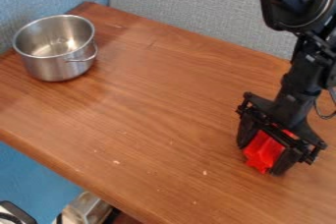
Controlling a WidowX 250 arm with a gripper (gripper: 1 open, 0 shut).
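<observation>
My black gripper (pixel 278 136) reaches down to the wooden table at the right side of the camera view, its fingers around a red object (pixel 264 152). The red object rests low at the table surface, largely covered by the fingers, so its shape is unclear. I cannot tell whether the fingers are closed tight on it.
A steel pot (pixel 55 56) stands at the table's far left, near a blue wall. The middle of the wooden table (pixel 144 110) is clear. A grey panel runs along the back. Blue floor and some metal hardware show past the table's lower-left edge.
</observation>
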